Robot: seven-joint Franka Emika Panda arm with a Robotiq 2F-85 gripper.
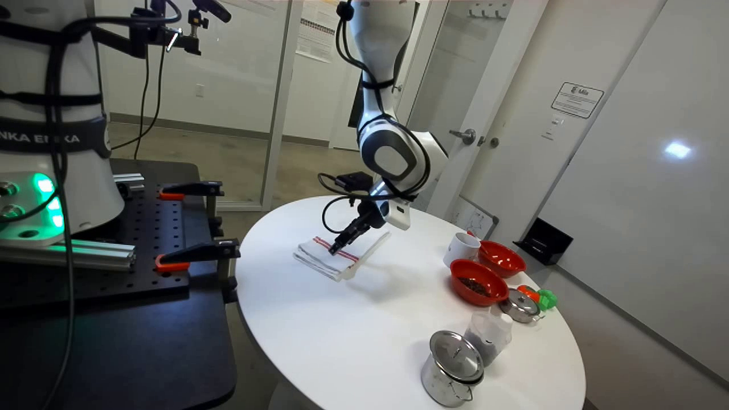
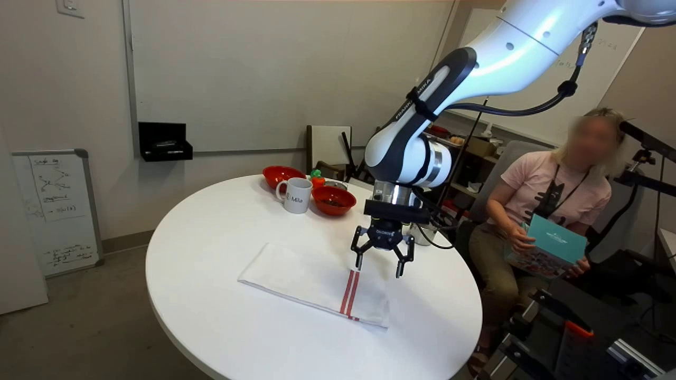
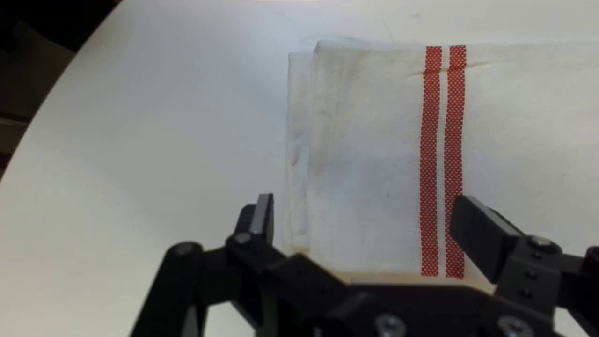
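Observation:
A white towel point(image 1: 362, 253) with two red stripes lies folded and flat on the round table. My gripper point(image 2: 380, 271) is open above the towel's striped end, its fingers pointing down and nothing between them. In the wrist view, the towel point(image 3: 370, 157) stretches from the middle to the right side. One fingertip point(image 3: 262, 216) shows left of its folded edge, over bare table. The other fingertip point(image 3: 477, 236) overlaps the red stripes. Whether either finger touches the cloth I cannot tell.
Across the white table point(image 1: 328, 328) stand a white mug point(image 1: 462, 249), a red bowl point(image 1: 500, 258) and another holding dark bits point(image 1: 478, 283). A lidded steel pot point(image 1: 451, 369) is near the edge. A person point(image 2: 551, 190) sits beside the table.

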